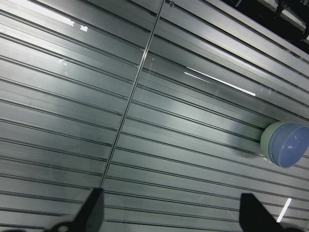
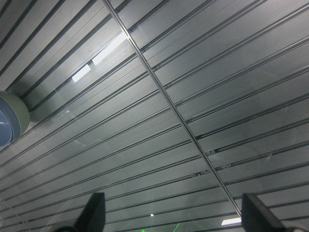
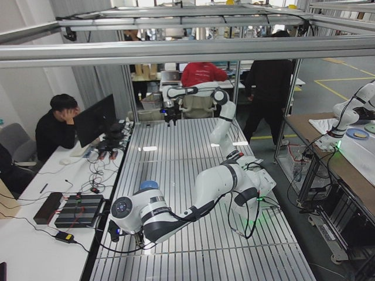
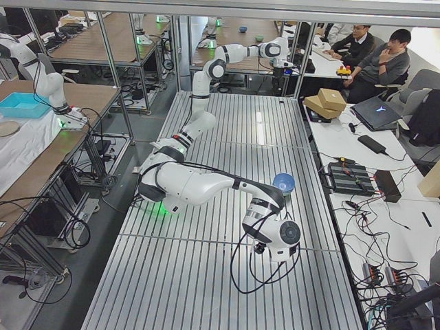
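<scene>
A blue bowl nested in a pale green one sits on the slatted metal table (image 4: 206, 275), also seen in the right camera view and at the left edge of the right wrist view (image 2: 12, 121). In the left wrist view my left gripper hangs over bare slats, its two dark fingers wide apart at the bottom, open and empty. My right gripper likewise shows fingers wide apart over bare table, open with nothing between them. Both are apart from the bowls.
A side desk (image 3: 35, 246) with a monitor (image 3: 96, 120), power units and loose cables runs along the table's edge. Frame posts and beams surround the workspace. People sit or stand beyond it. Much of the table surface is clear.
</scene>
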